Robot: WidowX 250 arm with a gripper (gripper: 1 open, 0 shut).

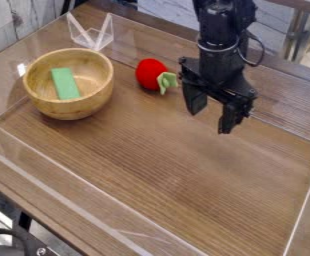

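The black robot gripper (214,108) hangs over the upper middle of the wooden table, its fingers spread apart, open. To its left lies a red object with a pale green part (152,73), possibly a toy fruit or vegetable. A wooden bowl (99,80) at the left holds a green block (64,84).
The lower middle and right of the table (185,190) are clear. A clear crumpled item (91,32) sits at the back left. Pale walls or rails edge the table, and a dark object (4,243) is at the bottom left corner.
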